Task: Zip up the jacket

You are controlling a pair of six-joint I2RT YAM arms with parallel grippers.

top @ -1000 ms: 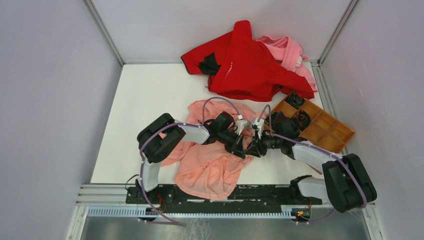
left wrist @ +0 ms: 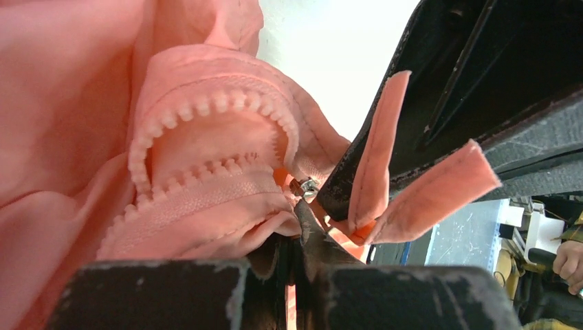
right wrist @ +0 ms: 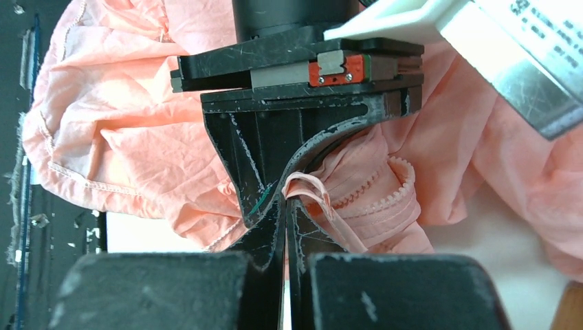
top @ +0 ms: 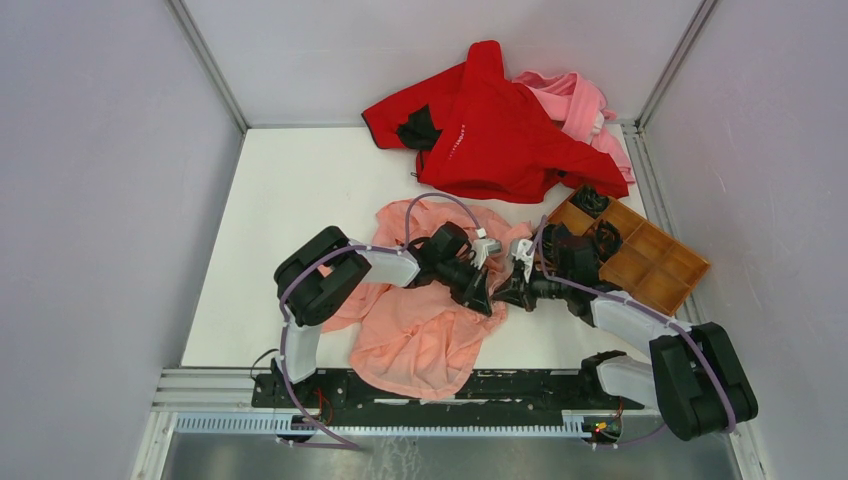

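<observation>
The salmon jacket lies crumpled mid-table. Its zipper teeth curve in a loop beside a small metal zipper part. My left gripper is shut on the jacket fabric just below that metal part. From the right, my right gripper meets it, fingers shut at the tips. A loose fabric strip curls against those tips; whether it is pinched between them, I cannot tell. In the left wrist view, two strip ends stick out beside the right gripper's finger.
A red jacket and a pink garment are heaped at the back. The wooden compartment box stands close behind the right arm. White table is bare at the left.
The right arm's elbow has swung toward the front and its wrist has turned, with the gripper staying close to the left one. The left arm and the jacket look unmoved.
</observation>
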